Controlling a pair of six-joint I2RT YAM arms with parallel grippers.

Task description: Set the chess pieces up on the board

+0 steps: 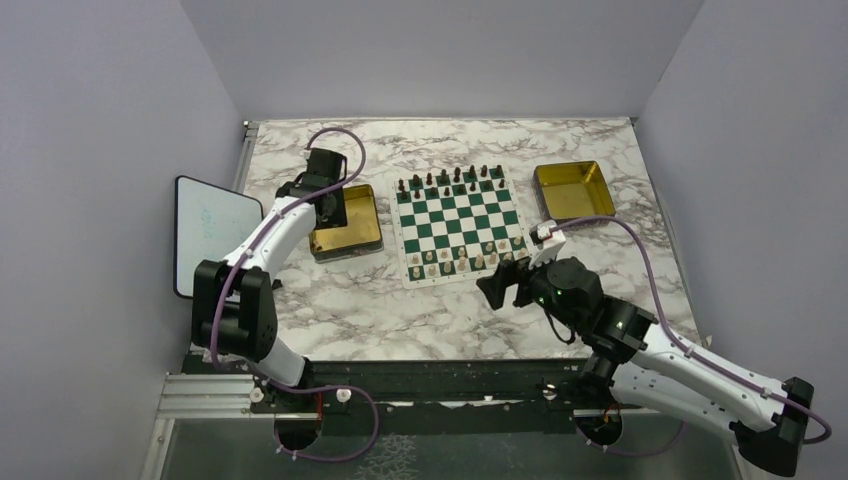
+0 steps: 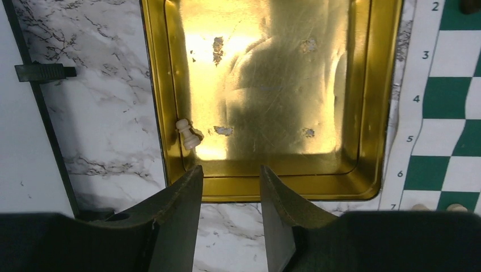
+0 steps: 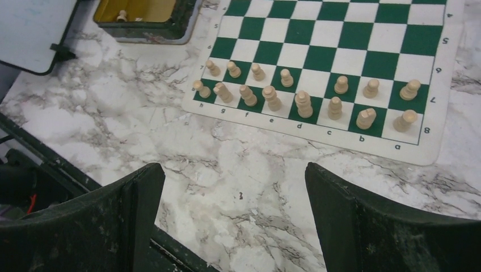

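One pale pawn (image 2: 188, 135) lies on its side in the gold tray (image 2: 371, 113), against the tray's left wall. Over that tray, my left gripper is open, its gap empty; the pawn lies ahead of and left of its fingertips. On the green-and-white board (image 1: 459, 226), pale pieces (image 3: 303, 104) stand upright in two rows along the near side. Among the pale front row, the d-file square is bare. Dark pieces (image 1: 457, 174) line the far side. My right gripper hangs open and empty near the board's near right corner.
A second gold tray (image 1: 574, 190) at the right looks empty. A whiteboard (image 1: 215, 237) stands left of the tray. Bare marble table (image 1: 430, 325) lies in front of the board.
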